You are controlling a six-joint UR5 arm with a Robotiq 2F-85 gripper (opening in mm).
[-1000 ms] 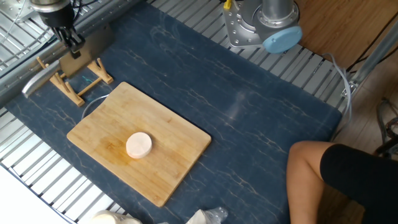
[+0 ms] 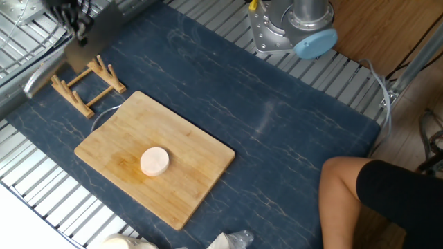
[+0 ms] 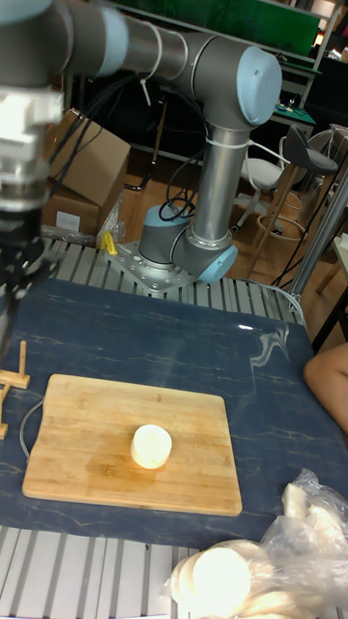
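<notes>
In exterior view 2, my gripper is at the top left, shut on the spine of a cleaver. The cleaver's silvery handle points down and left. Cleaver and gripper hang above a wooden rack with upright pegs, and the blade looks clear of it. A round, pale, flat-topped piece of food lies on the wooden cutting board. At the left edge of exterior view 3, the dark gripper is partly cut off and its hold is unclear.
A person's arm rests at the table's right edge. Near the front edge lie plastic bags with pale round pieces. Right of the board, the dark tabletop is free.
Over the last second the gripper and cleaver rose away from the rack, up in the view. Board and food piece have stayed put.
</notes>
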